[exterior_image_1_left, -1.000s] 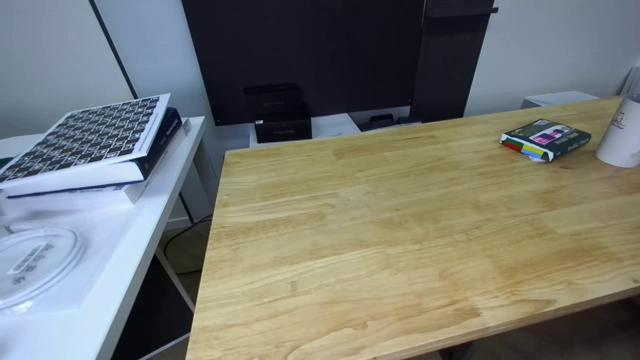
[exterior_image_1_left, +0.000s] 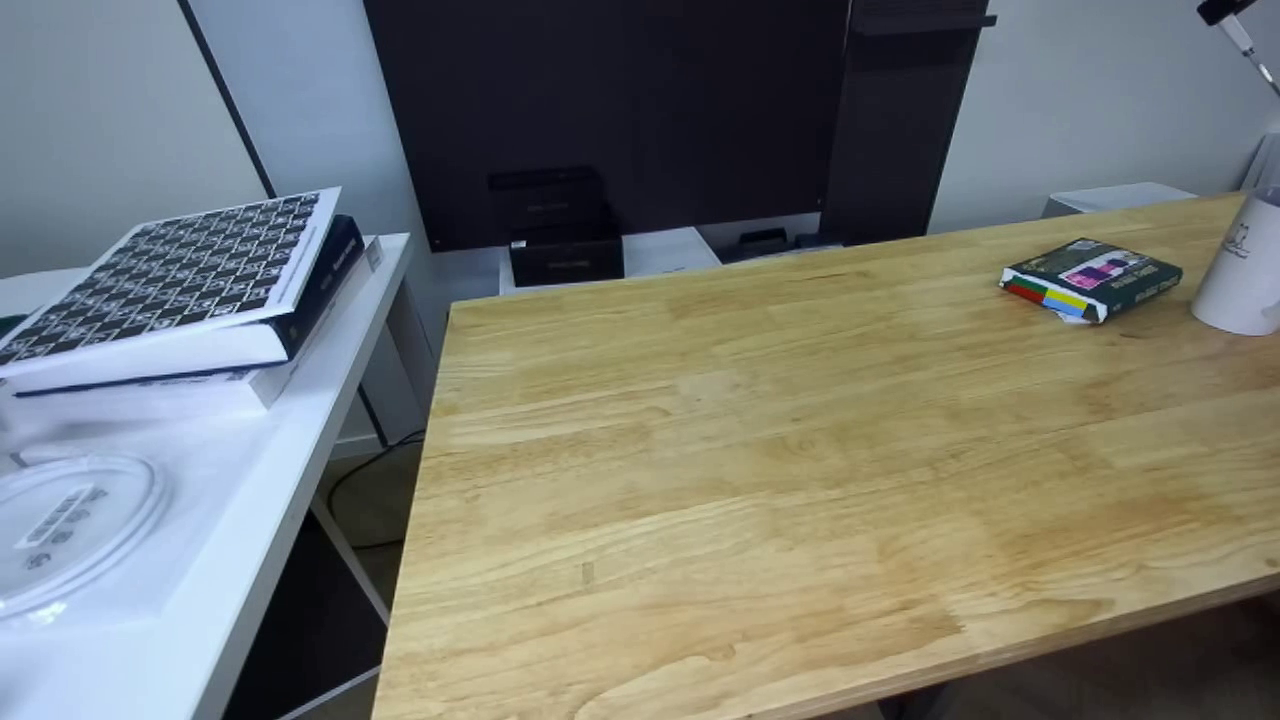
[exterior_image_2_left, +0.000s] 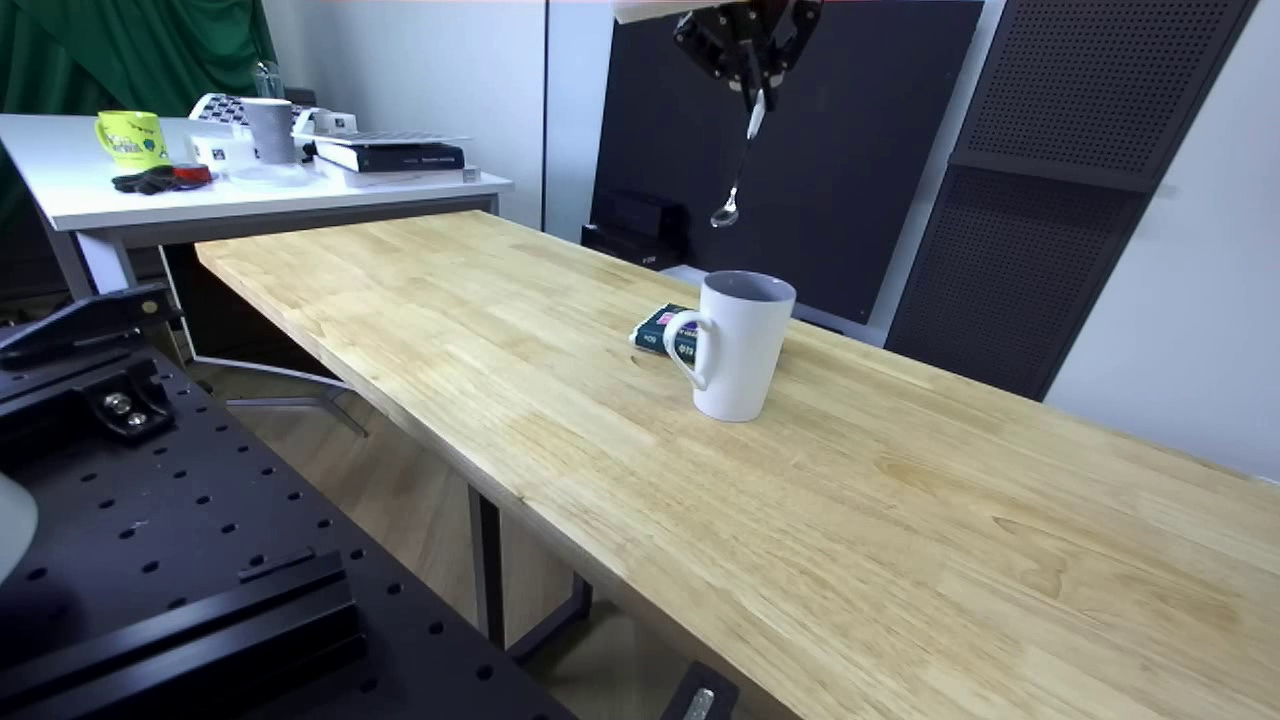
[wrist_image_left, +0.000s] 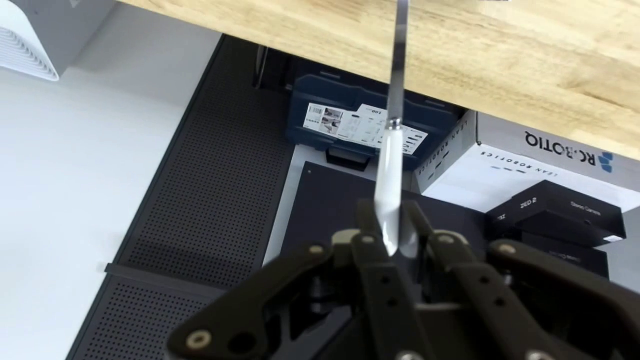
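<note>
My gripper is shut on the white handle (wrist_image_left: 390, 174) of a spoon, whose metal shaft runs away from the fingers. In exterior view 2 the spoon (exterior_image_2_left: 725, 216) hangs bowl down from the gripper (exterior_image_2_left: 758, 102), high in the air and apart from everything below. A white mug (exterior_image_2_left: 746, 360) with a grey inside stands upright on the wooden table, lower than the spoon and slightly to its right in that view. Behind the mug lies a dark green packet (exterior_image_1_left: 1092, 278). At the upper right of exterior view 1 only a fingertip and the spoon's handle (exterior_image_1_left: 1236, 32) show.
The wooden table (exterior_image_1_left: 720, 444) is bare across its left and middle. A white side table (exterior_image_2_left: 84, 180) holds books, cups and other items. Boxes, among them a dark blue case (wrist_image_left: 354, 114), sit beyond the table's far edge.
The gripper's tip and the spoon's handle have come into exterior view 1 at the upper right. The mug and the green packet have stayed in place.
</note>
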